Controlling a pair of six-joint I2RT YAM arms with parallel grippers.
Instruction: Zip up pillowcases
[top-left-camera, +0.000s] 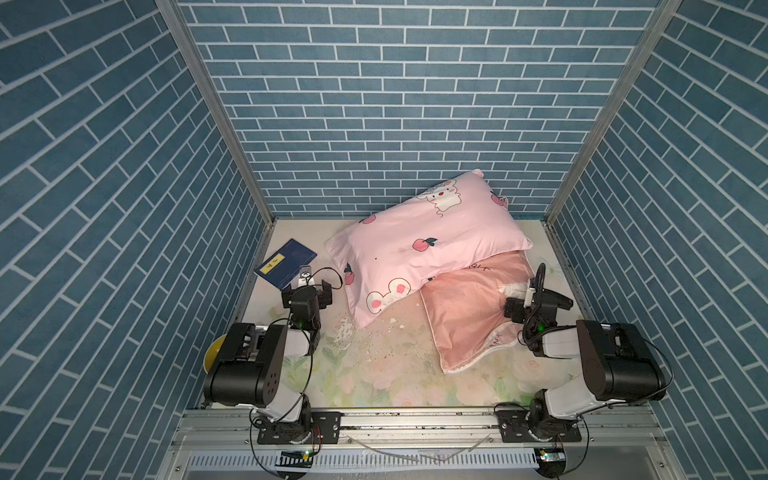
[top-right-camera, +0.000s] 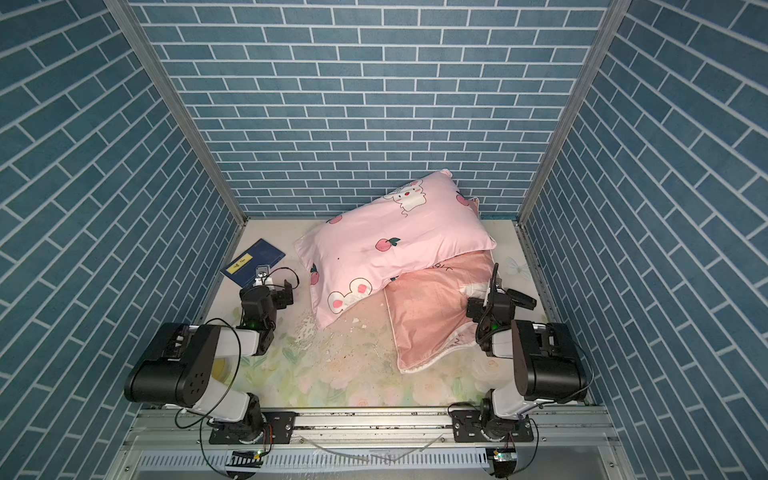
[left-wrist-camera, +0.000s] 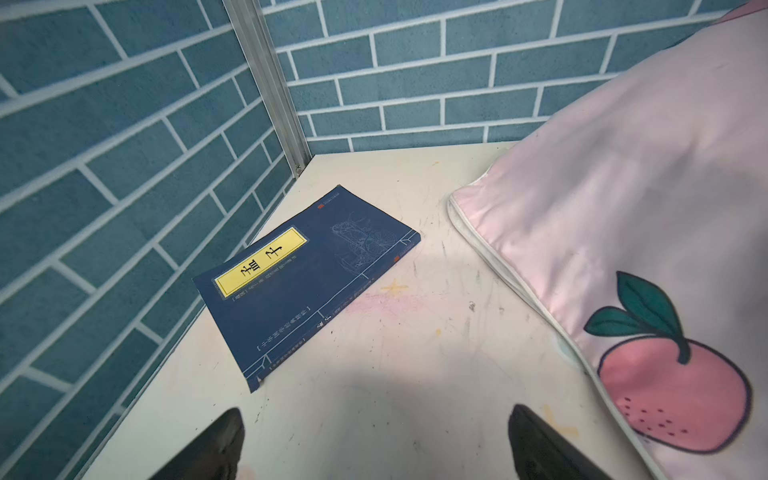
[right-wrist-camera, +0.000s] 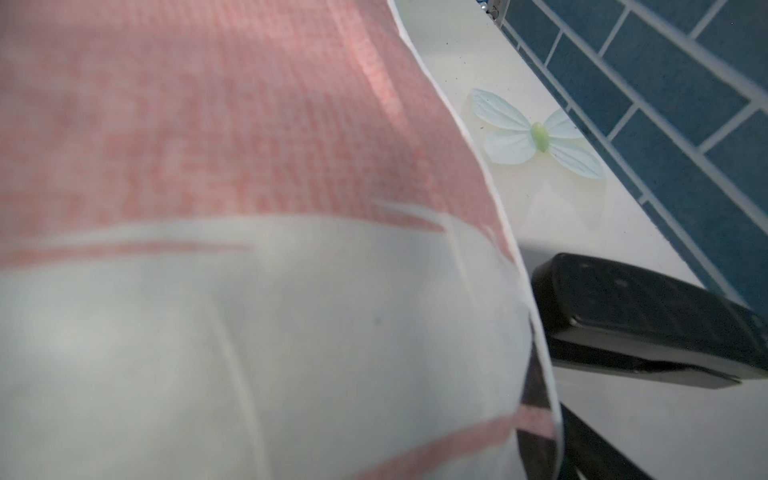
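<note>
A plump light-pink pillow (top-left-camera: 432, 240) with cartoon prints lies diagonally at the back, partly over a salmon-pink pillowcase (top-left-camera: 460, 320) with white edging at the right front. No zipper is clearly visible. My left gripper stands open over bare table at the left, left of the pillow, nothing between its fingers. My right gripper (top-right-camera: 500, 296) is open at the pillowcase's right edge; in the right wrist view the cloth fills much of the picture and hides one finger, while the other finger (right-wrist-camera: 640, 304) shows beside the cloth.
A navy booklet (left-wrist-camera: 308, 280) lies at the back left. A yellow round object (top-left-camera: 212, 352) is partly hidden behind the left arm. Brick-patterned walls close in the left, back and right. The front middle of the table is clear apart from small debris.
</note>
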